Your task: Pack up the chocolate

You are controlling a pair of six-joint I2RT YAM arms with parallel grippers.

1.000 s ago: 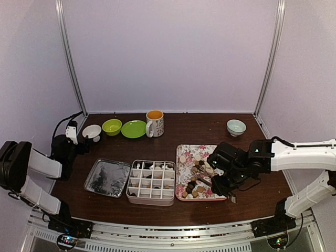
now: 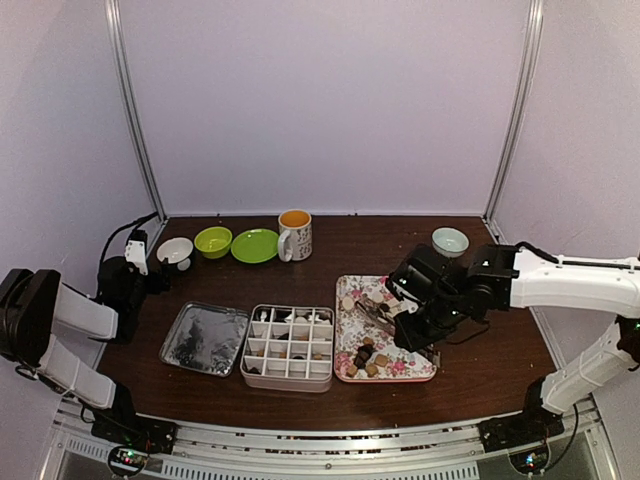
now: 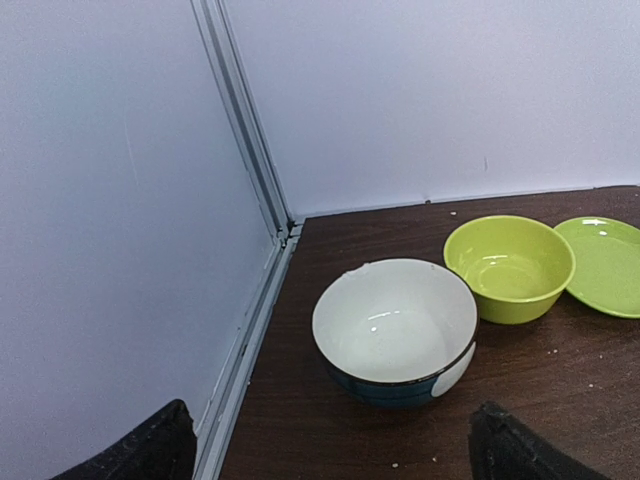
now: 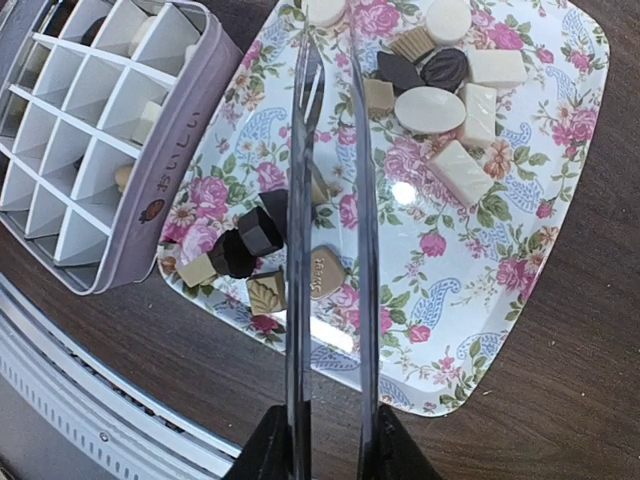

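Observation:
A floral tray (image 4: 470, 320) holds white, dark and tan chocolates. Over it my right gripper is shut on metal tongs (image 4: 366, 300), whose tips hang near a round white chocolate (image 4: 325, 10) at the tray's far side; whether they touch it I cannot tell. Left of the tray stands the compartment box (image 2: 287, 375), with pieces in some cells. My left gripper (image 2: 156, 277) stands open and empty at the far left, facing a white bowl (image 3: 390, 330).
A metal tray (image 2: 203, 337) lies left of the box. A green bowl (image 2: 213, 243), green plate (image 2: 255, 246), mug (image 2: 300, 238) and pale bowl (image 2: 450, 243) stand behind. Free table lies between back row and trays.
The right arm has moved up and slightly left over the floral tray, towards the back, with the tongs. The left arm has not moved.

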